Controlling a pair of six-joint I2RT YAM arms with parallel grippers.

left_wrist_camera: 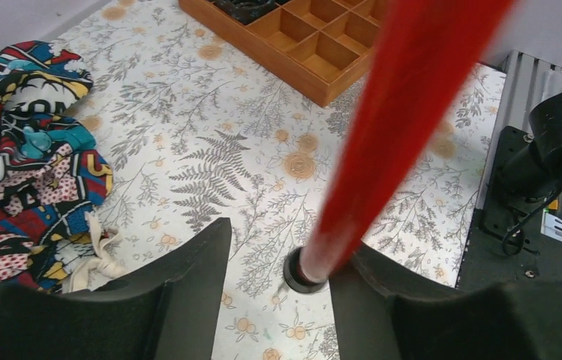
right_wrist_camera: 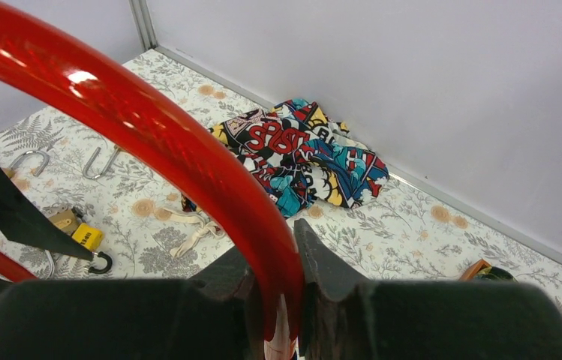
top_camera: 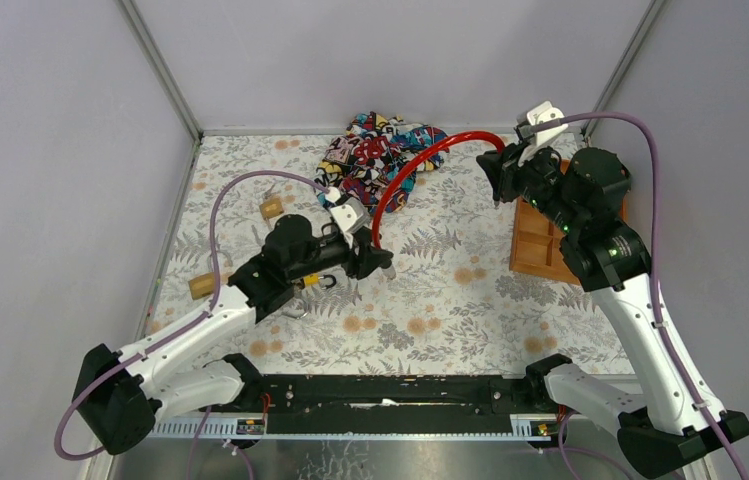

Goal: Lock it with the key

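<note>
A red cable lock (top_camera: 420,160) arches between my two grippers. My right gripper (top_camera: 498,172) is shut on one end, and the red cable (right_wrist_camera: 187,150) rises from between its fingers in the right wrist view. My left gripper (top_camera: 374,254) is at the other end; its fingers (left_wrist_camera: 195,277) stand apart. In the left wrist view the red cable (left_wrist_camera: 383,150) runs down close by the right finger to a dark ring (left_wrist_camera: 293,274). Contact there cannot be made out. No key can be made out.
On the table's left lie a yellow padlock (right_wrist_camera: 88,236), a brass padlock (right_wrist_camera: 65,220) and loose shackles (right_wrist_camera: 101,165). A patterned cloth (top_camera: 370,160) is bunched at the back. A wooden compartment tray (top_camera: 542,262) stands at the right. The table's front middle is clear.
</note>
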